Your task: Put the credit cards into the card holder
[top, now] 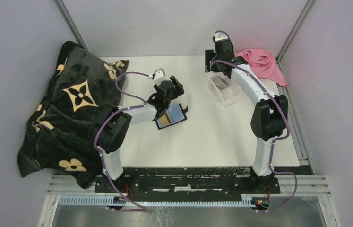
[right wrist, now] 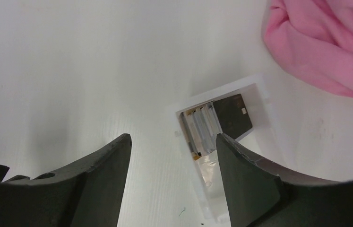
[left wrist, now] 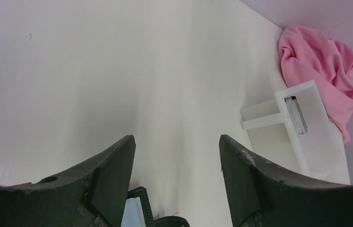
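Note:
Several credit cards (right wrist: 205,125) stand on edge in one compartment of a white box, with a dark card (right wrist: 232,116) leaning at their right end. The open card holder (top: 172,116), black-edged with a blue and a tan side, lies at the table's middle; only its corner (left wrist: 134,213) shows in the left wrist view. My left gripper is open above and just behind the holder, nothing between its fingers. Above the table near the box's far left corner, my right gripper is open and empty, the cards lying beyond its right finger.
The white box (top: 225,97) stands at the right, with the pink cloth (top: 262,66) behind it. A dark patterned blanket (top: 84,99) covers the left edge. The table's front middle is clear.

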